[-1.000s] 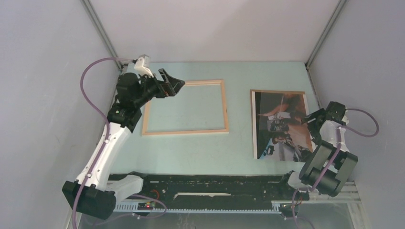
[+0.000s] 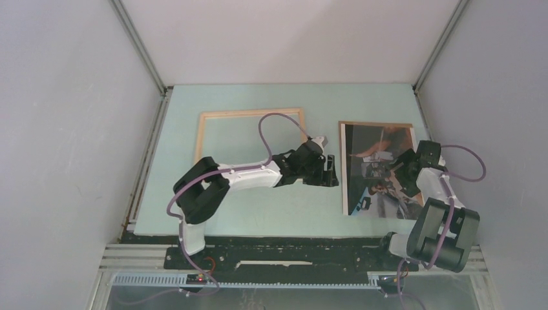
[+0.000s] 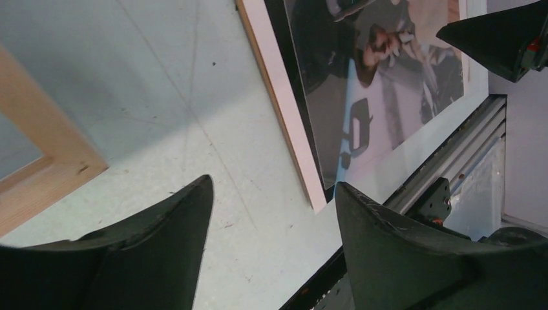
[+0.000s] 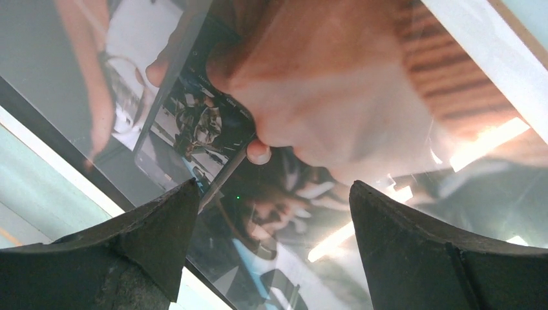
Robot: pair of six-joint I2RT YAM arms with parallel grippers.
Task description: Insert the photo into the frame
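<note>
The photo (image 2: 371, 171) lies on a brown board at the table's right, glossy, with dark and white borders. The wooden frame (image 2: 249, 111) lies left of it, partly hidden under my left arm. My left gripper (image 2: 328, 169) hangs just left of the photo, fingers apart with nothing between them; in the left wrist view the photo (image 3: 381, 97) and a frame corner (image 3: 64, 174) show beyond them. My right gripper (image 2: 406, 173) is over the photo's right side; in the right wrist view its open fingers have only the glossy photo surface (image 4: 297, 116) beneath.
Pale table (image 2: 284, 216) is clear along the front and back. Side walls stand close, the right one beside my right arm. A dark strip with a rail runs along the front edge.
My left arm has swung from the back left down and right, across the frame to beside the photo. My right gripper has shifted slightly left over the photo.
</note>
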